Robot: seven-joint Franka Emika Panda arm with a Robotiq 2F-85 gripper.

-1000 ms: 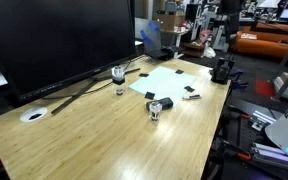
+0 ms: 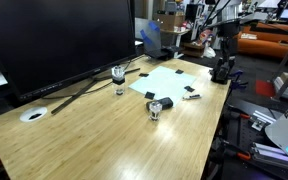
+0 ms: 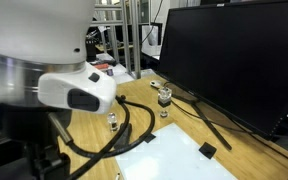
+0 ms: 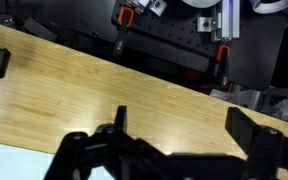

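Note:
In the wrist view my gripper is open, its two dark fingers [image 4: 108,142] spread wide with nothing between them. Below it are bare wood table and the table edge. Exterior view 1 has the gripper [image 2: 225,42] at the upper right, above the table's right end and a black object [image 2: 221,73]. Two small, pale jars, one farther back [image 2: 118,80] and one nearer [image 2: 155,112], stand on the table, well away from the gripper. Between them and the right end lie a dark item [image 2: 160,103] and white paper [image 2: 174,81].
A large black monitor [image 2: 74,45] stands along the back. Clamps with orange parts [image 4: 222,60] sit beyond the table edge. A white roll-like disc [image 2: 34,115] lies at the left. The front left of the table is clear. In exterior view 2 the white arm [image 3: 44,65] blocks the left side.
The arm's end has come down toward the table's right end over the last second. The jars, paper and dark item have stayed in place.

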